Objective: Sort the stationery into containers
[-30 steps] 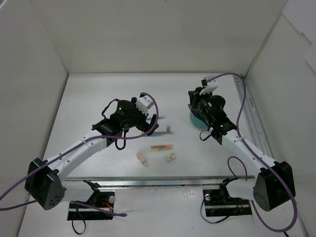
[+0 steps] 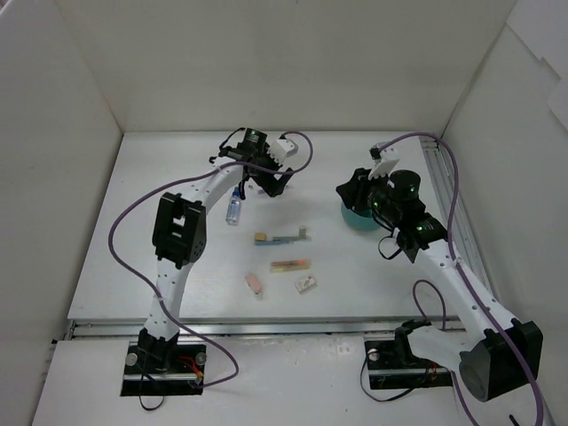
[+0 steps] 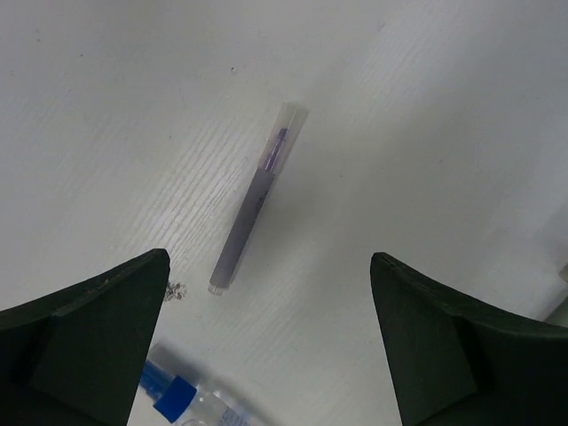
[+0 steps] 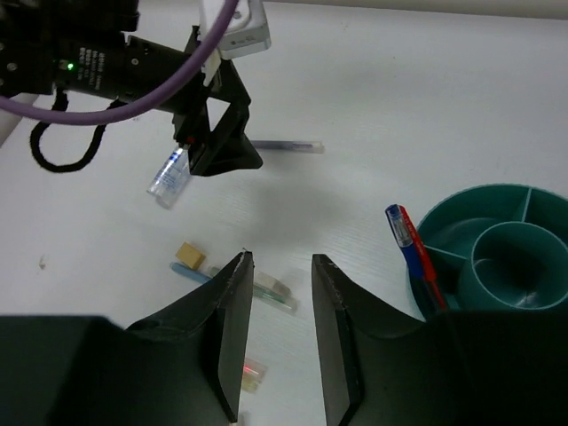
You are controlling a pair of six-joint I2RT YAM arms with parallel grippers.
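Observation:
My left gripper (image 2: pixel 272 182) is open over the back middle of the table, above a grey pen with a clear end (image 3: pixel 244 217); a blue-capped bottle (image 3: pixel 177 397) lies beside it. My right gripper hovers near the teal divided organiser (image 4: pixel 519 266), fingers apart with nothing seen between them. A red and blue pen (image 4: pixel 409 246) stands tilted in the organiser. In front lie a blue item (image 2: pixel 275 241) with a yellow block (image 2: pixel 260 237), an orange item (image 2: pixel 289 264), a pink eraser (image 2: pixel 254 284) and a white eraser (image 2: pixel 305 283).
The white tabletop (image 2: pixel 133 231) is clear at the left. Walls border the back and sides, and a metal rail (image 2: pixel 266 327) runs along the front edge. Cables loop over both arms.
My left gripper has moved toward the back, its arm swinging inward. The right gripper has shifted slightly forward and right, uncovering more of the organiser's surroundings.

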